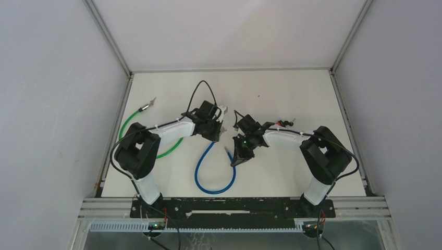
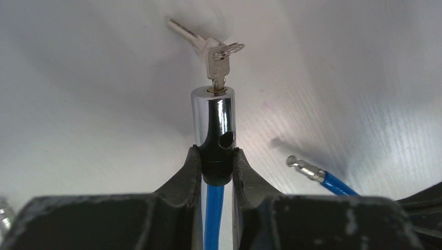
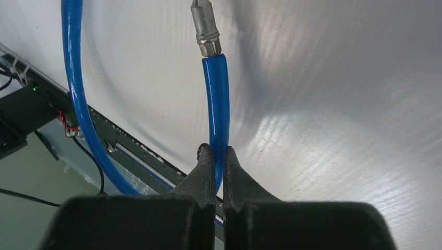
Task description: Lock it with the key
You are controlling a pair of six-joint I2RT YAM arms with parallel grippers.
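Observation:
My left gripper is closed on a chrome lock cylinder (image 2: 213, 117) on the blue cable's end, with a key (image 2: 218, 63) in its top and a ring holding another key. My right gripper is shut on the blue cable below its metal end pin (image 3: 204, 26), which points up in the right wrist view. In the top view the two held ends are close together near the table's middle, the blue cable looping toward the front.
A green cable (image 1: 126, 122) with a metal lock end (image 1: 146, 106) lies on the left. A dark and red object (image 1: 284, 123) sits behind the right arm. The table (image 1: 271, 88) is clear at the back.

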